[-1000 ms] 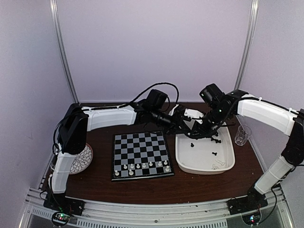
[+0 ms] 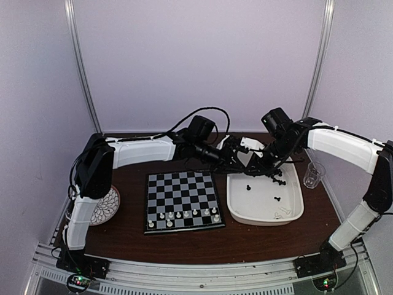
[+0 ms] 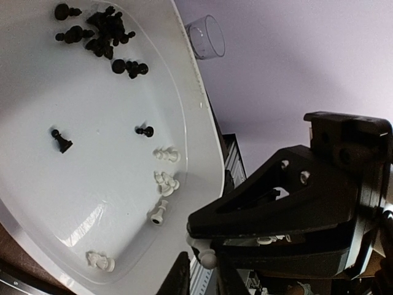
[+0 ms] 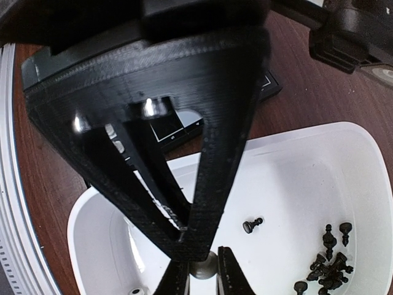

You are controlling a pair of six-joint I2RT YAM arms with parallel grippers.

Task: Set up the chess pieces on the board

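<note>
My two grippers meet above the white tray. A white chess piece is held there by my right gripper, shut on it; only its rounded end shows clearly. Around that end, my left gripper has its fingertips apart. In the right wrist view the piece's pale round end appears by the fingertips, and the left gripper's finger covers much of the view. The chessboard lies left of the tray, with several white pieces standing along its near side.
Black pieces lie clustered in the tray, with a few apart, such as a black pawn. Loose white pieces lie near its wall. A clear glass stands right of the tray, a patterned plate at the left.
The right arm has shifted very slightly toward the back. The left arm has barely moved, and the pieces on the board and in the tray look unchanged.
</note>
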